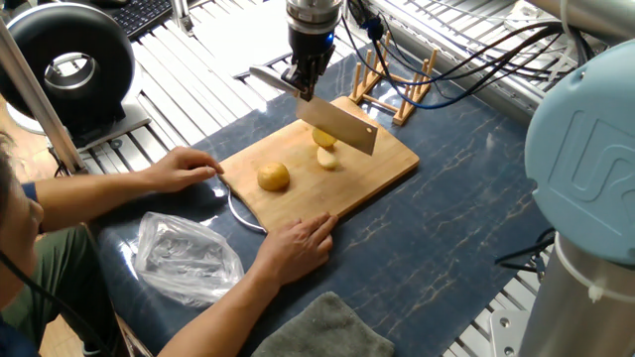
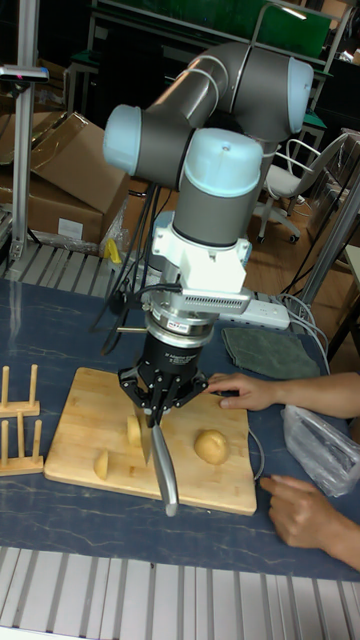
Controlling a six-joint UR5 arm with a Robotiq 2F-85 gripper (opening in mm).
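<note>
My gripper (image 2: 160, 403) is shut on a cleaver, holding it above the wooden cutting board (image 1: 372, 183). In exterior view 1 the cleaver's broad blade (image 1: 339, 126) slants down to the right, and its metal handle (image 2: 165, 469) points toward the camera in exterior view 3. Whether the blade touches the board is not clear. A large potato piece (image 1: 273, 178) rests on the board. A smaller cut piece (image 1: 327, 159) lies just below the blade, and another piece (image 1: 322, 138) is partly hidden by it.
A person's hands (image 1: 298, 248) (image 1: 189, 169) hold the board's near edge. A wooden rack (image 1: 405, 99) stands beyond the board. A clear plastic bag (image 1: 187, 260) and a grey cloth (image 1: 327, 329) lie on the near side. The table at right is clear.
</note>
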